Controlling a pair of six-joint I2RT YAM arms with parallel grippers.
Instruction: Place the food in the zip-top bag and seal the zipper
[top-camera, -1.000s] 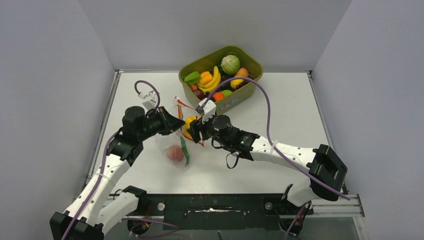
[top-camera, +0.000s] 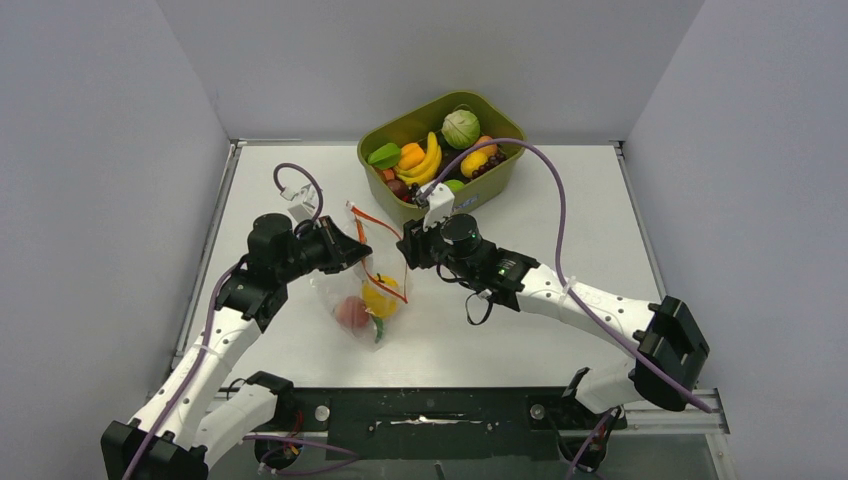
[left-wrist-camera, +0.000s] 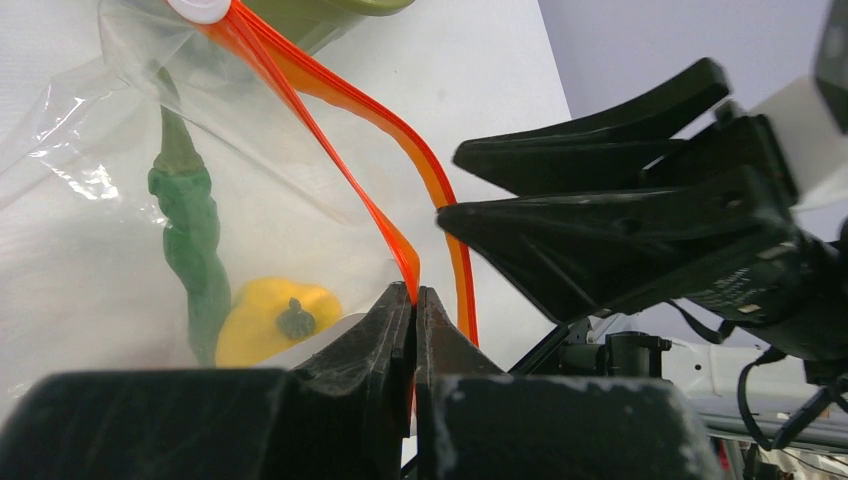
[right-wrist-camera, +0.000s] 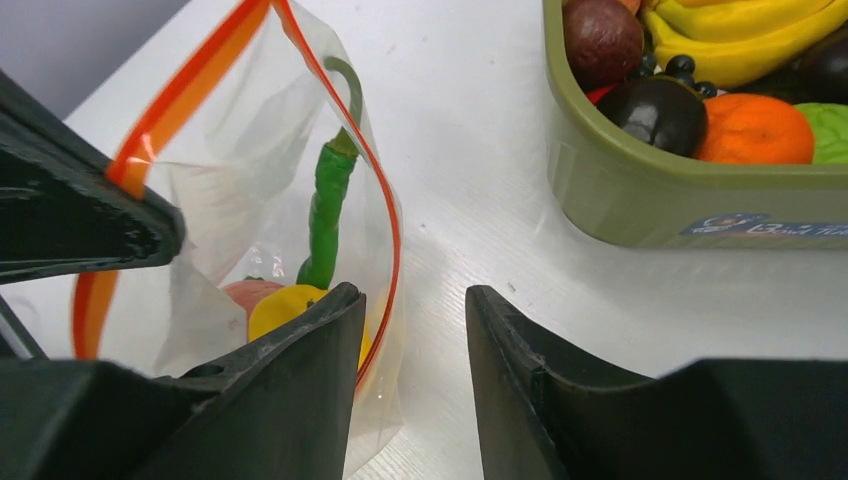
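Observation:
The clear zip top bag (left-wrist-camera: 80, 270) stands with its orange-edged mouth spread apart. My left gripper is shut on one side of that orange edge (left-wrist-camera: 345, 165). Inside the bag are a yellow pepper (top-camera: 381, 298), a reddish round fruit (top-camera: 351, 313) and a long green pepper (right-wrist-camera: 325, 215). My right gripper is open beside the bag's mouth, its fingers apart with table and part of the bag's right rim showing in the gap. In the right wrist view, one of its fingers (right-wrist-camera: 330, 330) overlaps the bag's right rim; whether they touch I cannot tell.
At the back, an olive green bin (top-camera: 487, 190) holds bananas (top-camera: 428, 165), a cabbage (top-camera: 461, 129) and several other foods. It stands close behind the bag. Bare white table (top-camera: 570, 215) lies to the right.
The yellow pepper has gone from the bag's mouth down into it, beside the reddish fruit. My right gripper has backed off rightward from the mouth. The left arm has barely moved.

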